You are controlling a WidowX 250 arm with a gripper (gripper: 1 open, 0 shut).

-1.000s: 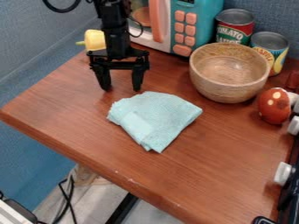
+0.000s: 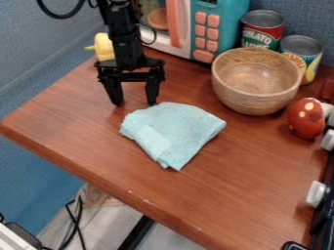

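Note:
My black gripper point(image 2: 135, 96) hangs over the left part of the wooden table point(image 2: 78, 132), its two fingers pointing down and spread apart, with nothing seen between them. To its lower right lies a folded light-blue cloth point(image 2: 171, 133). A yellow object point(image 2: 102, 46) is partly hidden behind the arm.
At the back are a teal toy microwave point(image 2: 226, 21), a tomato can point(image 2: 260, 31), another can point(image 2: 300, 54) and a wooden bowl point(image 2: 253, 83). A red spotted egg-shaped object point(image 2: 306, 118) and a black appliance point(image 2: 318, 209) line the right edge. The near left tabletop is clear.

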